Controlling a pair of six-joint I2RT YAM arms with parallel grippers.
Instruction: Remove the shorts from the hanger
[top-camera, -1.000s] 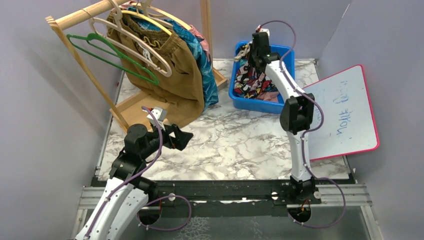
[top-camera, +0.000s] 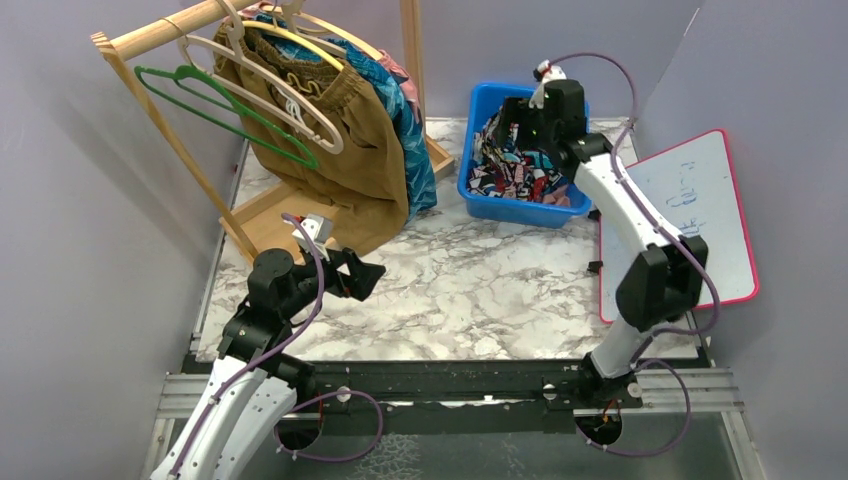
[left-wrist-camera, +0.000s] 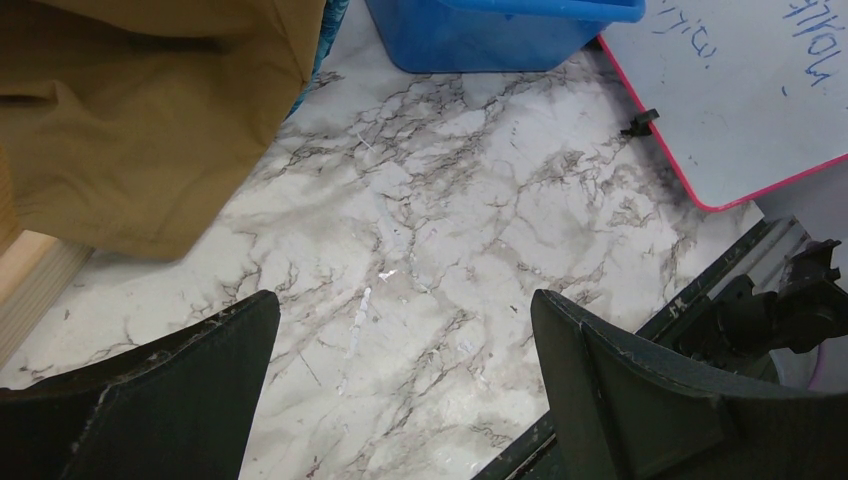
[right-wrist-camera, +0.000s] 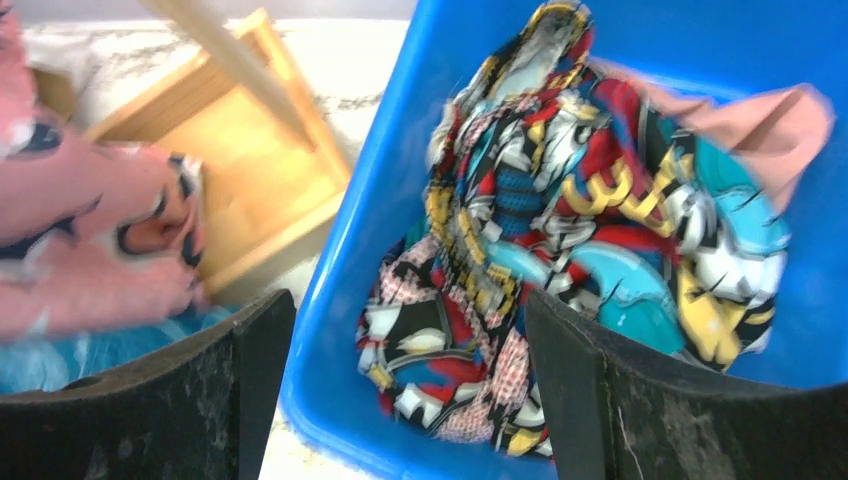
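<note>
Multicoloured patterned cloth, perhaps shorts (right-wrist-camera: 520, 230), lies crumpled inside the blue bin (top-camera: 525, 209). Over it my right gripper is open, holding nothing. Brown shorts (top-camera: 345, 170) hang from a hanger on the wooden rack, with blue and pink garments behind them. In front of them a beige hanger (top-camera: 275, 85) and a green hanger (top-camera: 225, 115) hang bare. My left gripper stands open over the table, just right of the rack's base, with only marble tabletop showing between its fingers.
The wooden rack (top-camera: 165, 38) fills the back left. A whiteboard (top-camera: 690, 215) with red edging leans at the right, behind the right arm. Between rack, bin and front rail the marble table (top-camera: 480, 295) is clear.
The right arm has risen and swung rightwards, now higher above the bin. More of the cloth in the bin's middle shows. The left arm and rack look unmoved.
</note>
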